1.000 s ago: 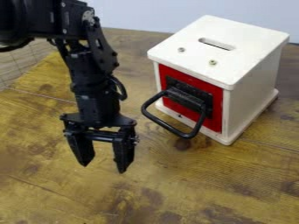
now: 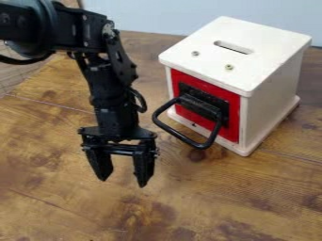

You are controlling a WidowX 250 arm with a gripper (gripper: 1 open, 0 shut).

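Observation:
A white wooden box [image 2: 258,66] with a slot in its flat top and a red front panel [image 2: 187,80] stands at the right. A black U-shaped handle [image 2: 189,138] juts out from that panel toward the lower left. My black gripper [image 2: 122,169] hangs over the table to the left of the box, apart from the handle, fingers pointing down and open, with nothing between them.
The wooden table [image 2: 227,212] is clear in the foreground and around the box. A pale wall runs behind. A wire grid lies at the far left edge, behind the arm.
My gripper has shifted slightly to the right over the last second. The box and its handle have not moved.

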